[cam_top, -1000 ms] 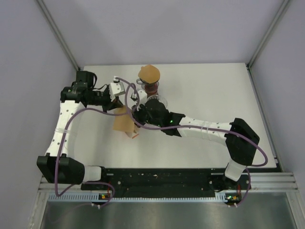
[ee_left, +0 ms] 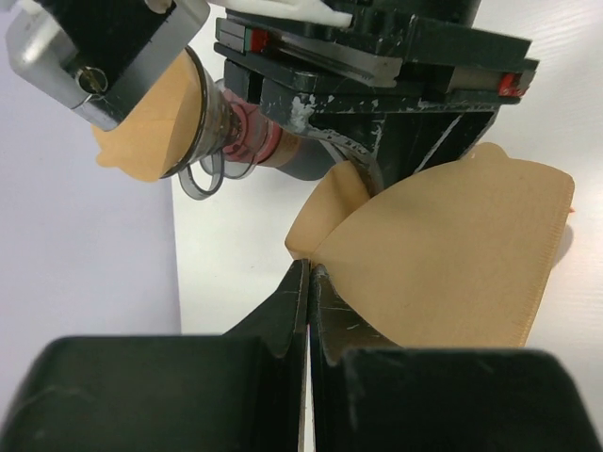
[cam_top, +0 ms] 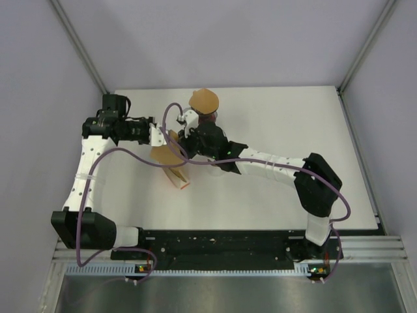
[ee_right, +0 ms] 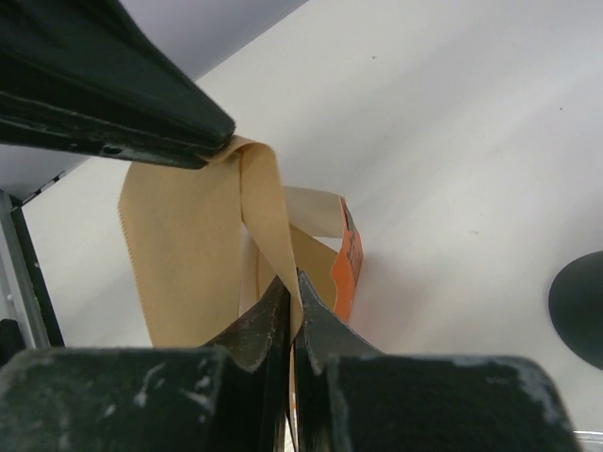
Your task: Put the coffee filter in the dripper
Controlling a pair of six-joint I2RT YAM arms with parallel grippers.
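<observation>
A tan paper filter (ee_left: 443,254) is held between my two grippers, low over the table's left part. My left gripper is shut at the filter's folded edge; my right gripper is shut on the filter, whose edge runs down between its fingertips. An orange-edged paper packet (ee_right: 344,273) stands open just in front of the filter. The dripper (ee_left: 212,127), at the back centre, has a tan filter (cam_top: 204,100) lying in or on its top.
The white table (cam_top: 287,114) is clear at the back right and front. Grey walls stand at both sides, and purple cables cross both arms.
The arms have shifted slightly around the filter, the right arm's rear swinging toward the back left; the filter and packet now look more tilted in the top view.
</observation>
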